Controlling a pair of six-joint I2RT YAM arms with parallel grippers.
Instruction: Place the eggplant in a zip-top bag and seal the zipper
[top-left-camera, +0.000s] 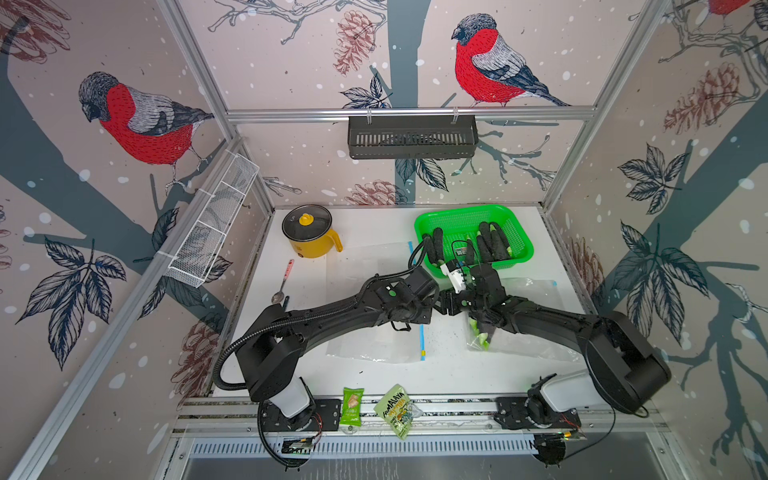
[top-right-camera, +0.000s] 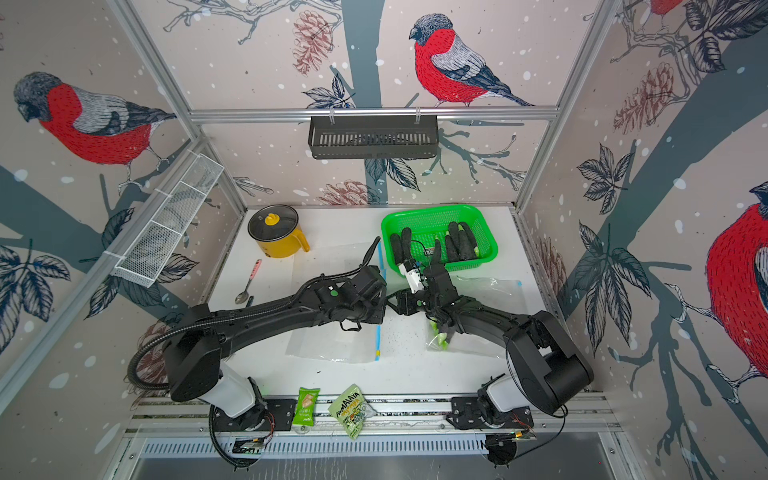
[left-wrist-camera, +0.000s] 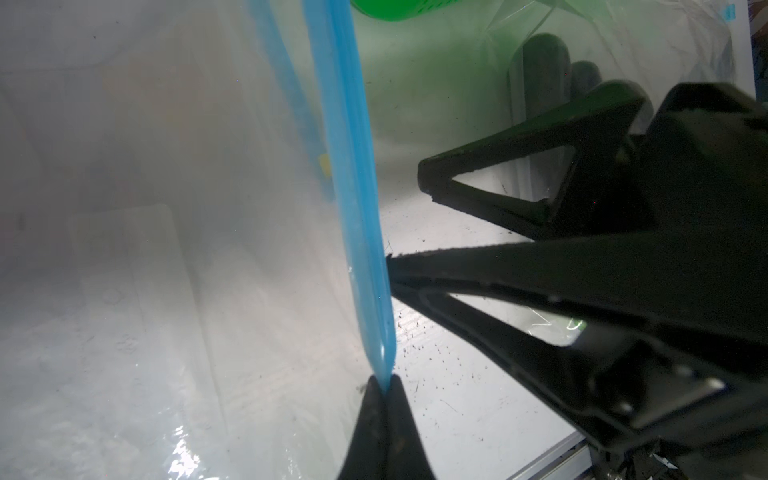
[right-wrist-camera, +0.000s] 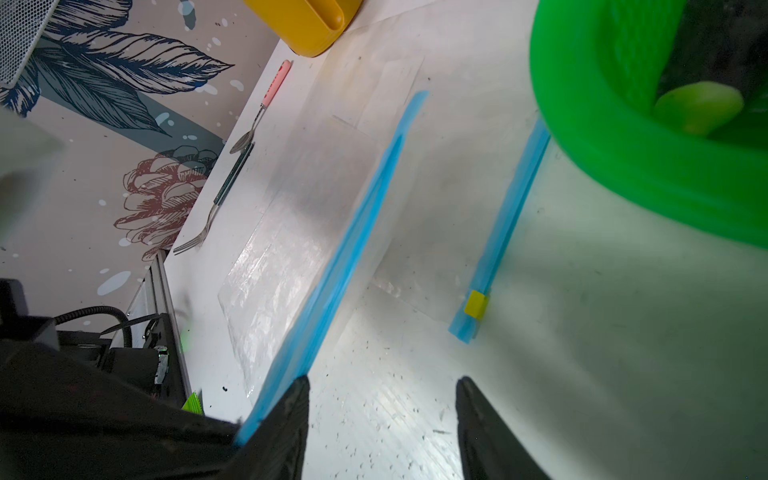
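A clear bag with a blue zip edge (left-wrist-camera: 352, 160) is raised off the table. My left gripper is shut on the lower corner of that edge. My right gripper stands part open beside the edge, with only empty space between its fingers; in the left wrist view its fingertips come close to the blue strip. Under the right arm, another clear bag (top-left-camera: 532, 336) lies flat, with green-tipped eggplants (top-left-camera: 485, 332) that look to be inside it. More dark eggplants (top-right-camera: 460, 240) lie in the green basket (top-right-camera: 488, 232) at the back.
Another blue zip strip with a yellow slider (right-wrist-camera: 476, 305) lies flat on the table below the raised edge. A yellow pot (top-left-camera: 310, 240) stands at the back left, a pink-handled spoon (top-left-camera: 284, 276) in front of it. Bare table shows between the bags.
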